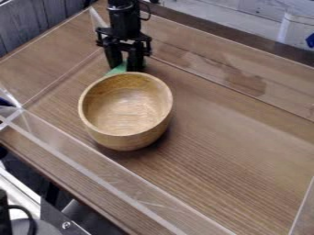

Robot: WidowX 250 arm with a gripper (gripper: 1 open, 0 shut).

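Observation:
My black gripper (125, 57) hangs over the table just behind a round wooden bowl (125, 112). It is closed on a green object (116, 70), which is mostly hidden by the fingers and sits low, close to the bowl's back rim. What the green object is cannot be told. The bowl is upright and looks empty.
The wooden table (227, 138) is clear to the right and left of the bowl. Clear strips run along its near left and right edges. Blue and white objects lie beyond the left edge and at the top right corner.

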